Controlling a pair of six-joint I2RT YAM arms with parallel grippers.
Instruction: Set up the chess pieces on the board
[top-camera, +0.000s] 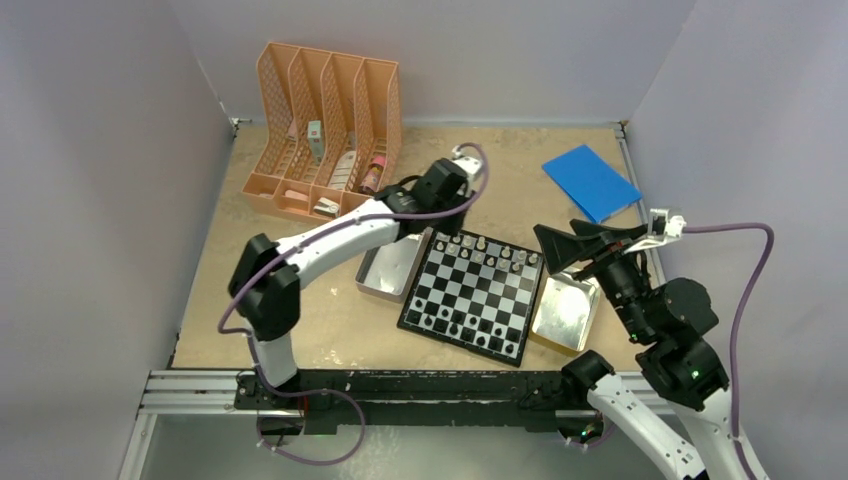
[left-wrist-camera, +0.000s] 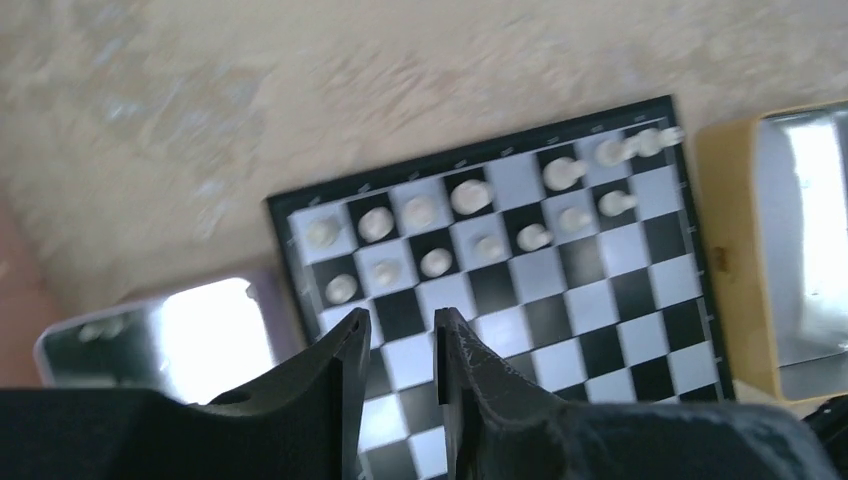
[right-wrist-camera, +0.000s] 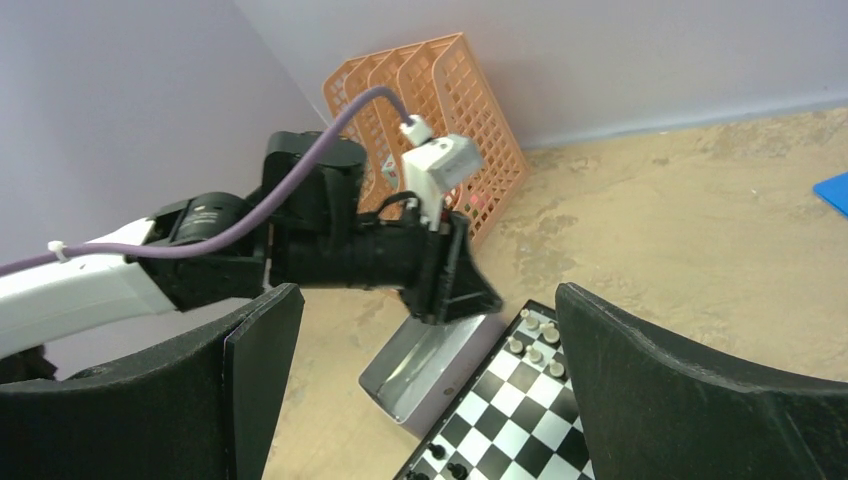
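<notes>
The chess board (top-camera: 466, 300) holds two rows of white pieces (top-camera: 480, 245) along its far edge and black pieces (top-camera: 455, 330) along its near side. In the blurred left wrist view the white pieces (left-wrist-camera: 470, 197) stand on their squares. My left gripper hangs above the board's far left, fingers narrowly apart, nothing visible between them. My right gripper stands wide open at the right, above the gold tray, with nothing between its fingers.
A grey metal box (top-camera: 388, 270) sits left of the board, a gold tray (top-camera: 566, 310) right of it. An orange organizer (top-camera: 325, 120) stands at the back left, a blue mat (top-camera: 590, 180) at the back right. The table's back middle is clear.
</notes>
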